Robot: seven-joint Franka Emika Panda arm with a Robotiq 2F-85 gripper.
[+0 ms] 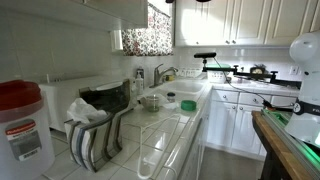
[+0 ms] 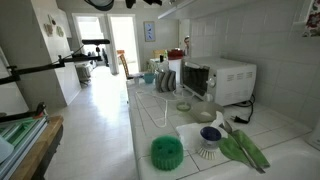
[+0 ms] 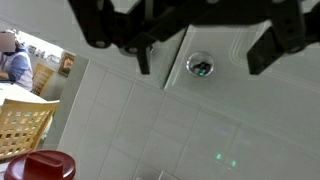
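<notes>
In the wrist view my gripper is open, its two dark fingers (image 3: 264,53) well apart. A small round metallic knob (image 3: 200,64) on a white cabinet door (image 3: 230,45) appears between them. Nothing is held; how far the fingertips stand from the knob cannot be told. At the lower left of the same view is a dark red round lid (image 3: 40,166). Along the top of exterior view 2 the dark arm is partly cut off by the frame.
A red-lidded container (image 1: 22,130) stands near a grey slotted rack (image 1: 95,137) on the counter. A green scrubber-like cup (image 2: 167,153), a brush (image 2: 209,142) and a green leaf-shaped item (image 2: 243,150) lie farther along. A white toaster oven (image 2: 222,82) sits against the wall.
</notes>
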